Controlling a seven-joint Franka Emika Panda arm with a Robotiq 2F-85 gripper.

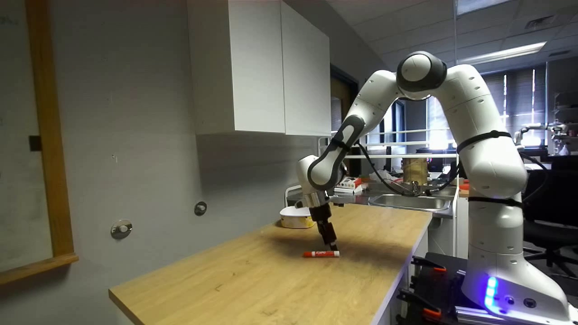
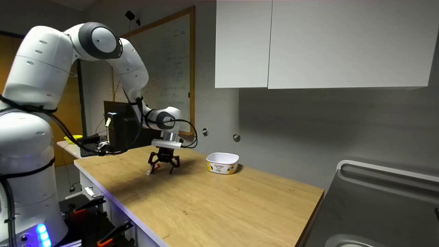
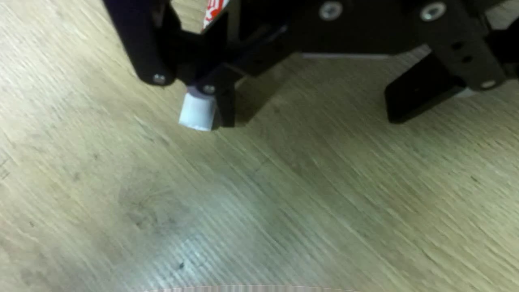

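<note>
A red-and-white marker (image 1: 320,254) lies flat on the wooden counter. My gripper (image 2: 161,171) is low over the counter and open, with only bare wood showing between its fingers in the wrist view. The marker's white end (image 3: 197,112) shows just outside the left finger (image 3: 226,104), and its red lettered part (image 3: 214,10) appears higher up in that view. The finger hides the stretch between, so I cannot tell whether it touches the marker. The right finger (image 3: 408,97) is well apart from it.
Against the wall side of the counter stands a white-and-yellow tub (image 2: 222,164), a short way from my gripper. A cabinet (image 1: 257,70) hangs above. The sink (image 1: 414,202) lies beyond the counter's far end. Much of the counter (image 1: 260,276) is bare.
</note>
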